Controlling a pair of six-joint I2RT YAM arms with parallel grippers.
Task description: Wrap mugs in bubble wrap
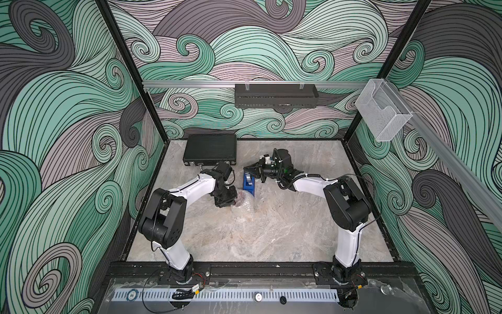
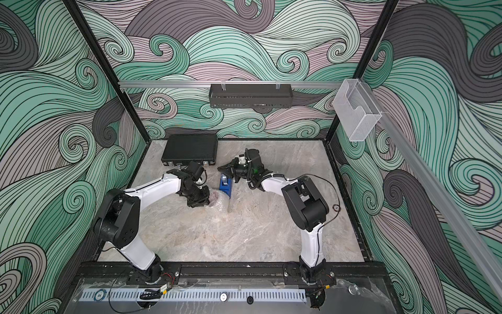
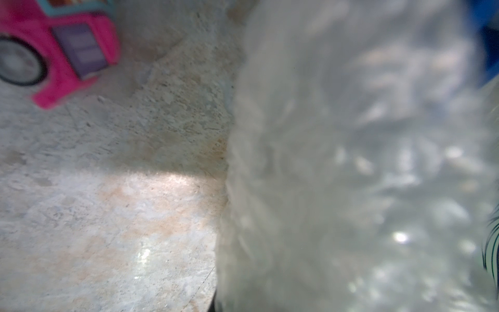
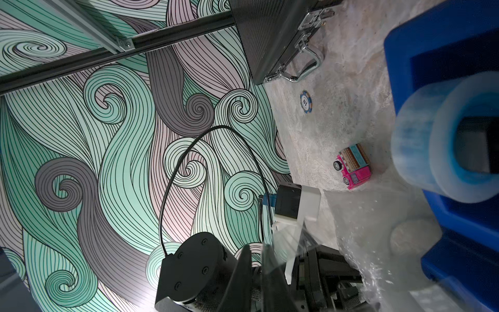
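Note:
Crumpled clear bubble wrap (image 3: pixel 353 171) fills the right half of the left wrist view; no mug shows. My left gripper (image 1: pixel 233 200) is shut on this wrap at the table's middle; its fingers are hidden in its own wrist view. Just behind the wrap stands a blue tape dispenser (image 1: pixel 248 184) carrying a roll of clear tape (image 4: pixel 441 140). Above the dispenser's far end, my right gripper is shut. A thin clear film (image 4: pixel 291 247) shows beside its fingertips; whether they grip it I cannot tell.
A black case (image 1: pixel 210 149) lies at the back left. In the right wrist view, a small pink toy car (image 4: pixel 355 166) and a chip (image 4: pixel 306 102) rest between case and dispenser. The table's front and right are clear.

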